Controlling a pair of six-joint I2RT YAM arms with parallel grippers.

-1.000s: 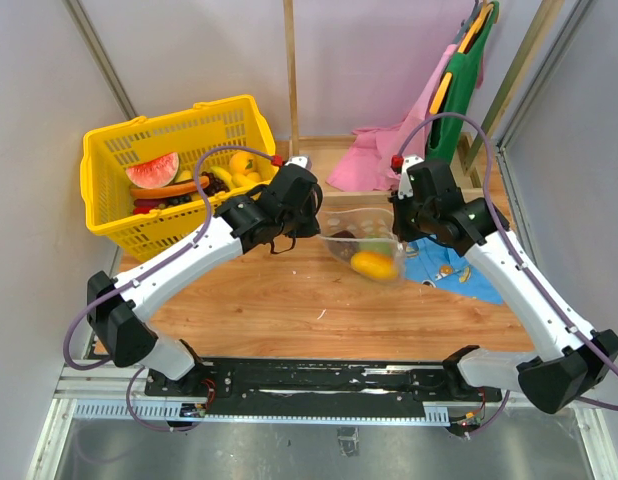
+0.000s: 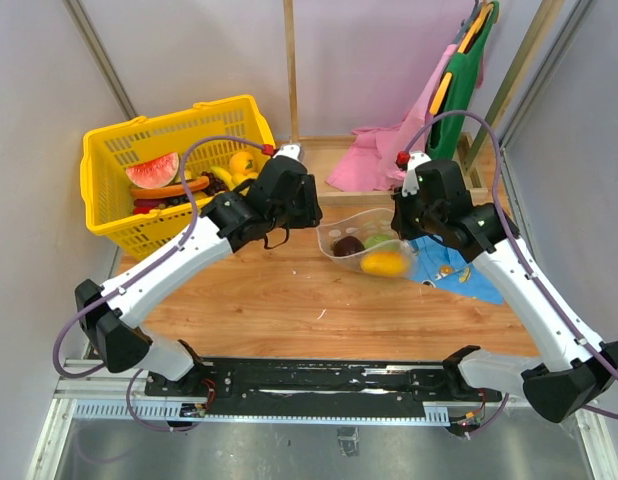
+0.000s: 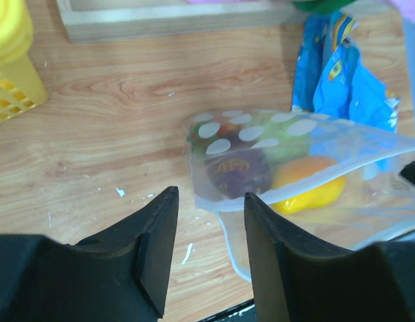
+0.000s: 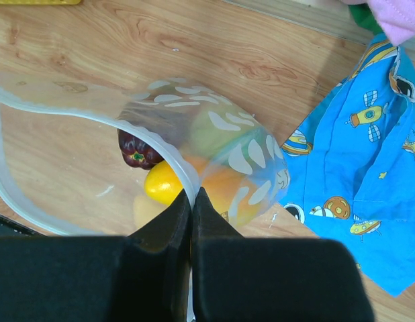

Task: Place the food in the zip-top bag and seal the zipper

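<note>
The clear zip bag (image 2: 339, 255) lies open on the table, holding a dark eggplant (image 4: 137, 147), a yellow food item (image 4: 164, 184) and something green. My right gripper is shut on the bag's rim, at the right of the bag in the top view. My left gripper stands open beside the bag's left end, its fingertips near the upper edge, nothing seen held between them.
A yellow basket (image 2: 119, 190) of food stands back left. A wooden tray (image 3: 147, 23) with pink and green cloth is behind the bag. A blue patterned cloth (image 4: 355, 174) lies to the right. The front table is clear.
My left gripper has opened and moved slightly from the bag's edge it was at, and the bag's left side has sagged. The right arm has barely moved.
</note>
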